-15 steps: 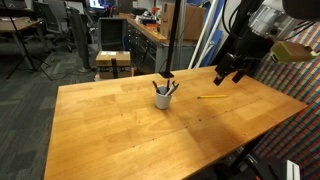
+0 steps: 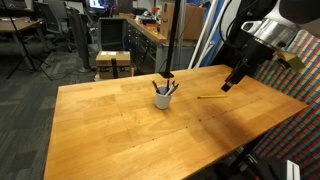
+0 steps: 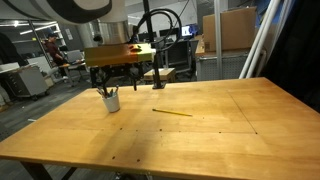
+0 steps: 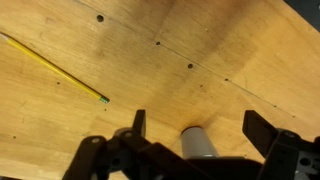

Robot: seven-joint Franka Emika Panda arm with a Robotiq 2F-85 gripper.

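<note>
A yellow pencil (image 2: 212, 96) lies flat on the wooden table, and its green eraser end shows in the wrist view, where the pencil (image 4: 55, 68) is at the left. A white cup (image 2: 162, 101) holding several pens and pencils stands upright near the table's middle; its pale side (image 3: 112, 103) shows in exterior view 2. My gripper is open, with no object held between its fingers. It hangs above the table, higher than the pencil. Low in the wrist view, a grey-white rounded shape (image 4: 197, 143) shows beyond the fingers, partly hidden by the gripper.
Most of the wooden table (image 2: 100, 125) is bare, with wide free room to the left of the cup. A dark pole (image 2: 172, 35) rises behind the table's far edge. A cardboard box (image 2: 113, 58) stands in the background.
The gripper has shifted slightly and its tilt has changed over the last second, staying above the table's right part. The pencil and the cup have not moved.
</note>
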